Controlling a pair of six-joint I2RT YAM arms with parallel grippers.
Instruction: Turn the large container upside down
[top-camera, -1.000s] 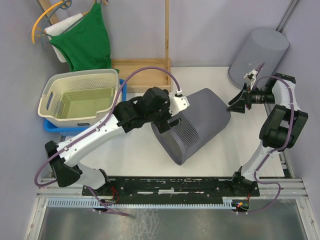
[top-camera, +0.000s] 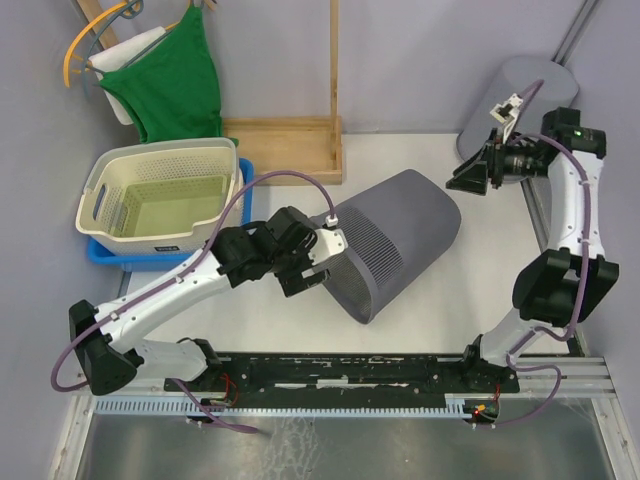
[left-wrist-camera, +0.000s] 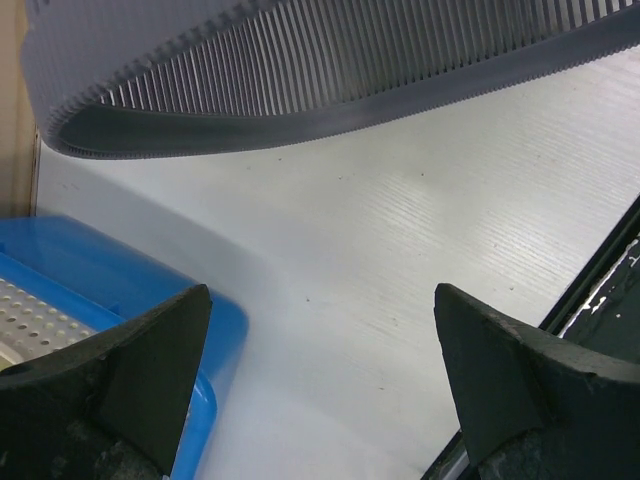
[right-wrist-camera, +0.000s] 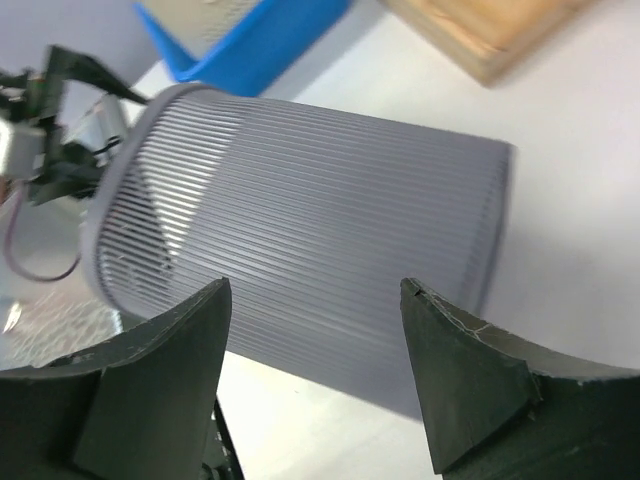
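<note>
The large grey container (top-camera: 400, 230) lies on its side in the middle of the table. Its ribbed, open end faces front-left and its closed end points back-right. In the top view my left gripper (top-camera: 302, 280) is by the open end, and the left wrist view has the ribbed rim (left-wrist-camera: 330, 120) across its top, beyond the open fingers. Beside the closed end, slightly apart from it, is my right gripper (top-camera: 470, 182). In the right wrist view the container's ribbed side (right-wrist-camera: 340, 200) fills the middle, past the two spread fingers. Neither gripper holds anything.
At the back left, a cream basket (top-camera: 205, 165) sits in a blue bin (top-camera: 248, 175). A wooden stand (top-camera: 285, 135) is behind the container, and another grey container (top-camera: 550, 75) occupies the back right corner. Bare table (top-camera: 480, 290) shows to the right.
My left gripper has moved left and forward, away from over the container. The right gripper has moved away from the closed end. The container has shifted slightly.
</note>
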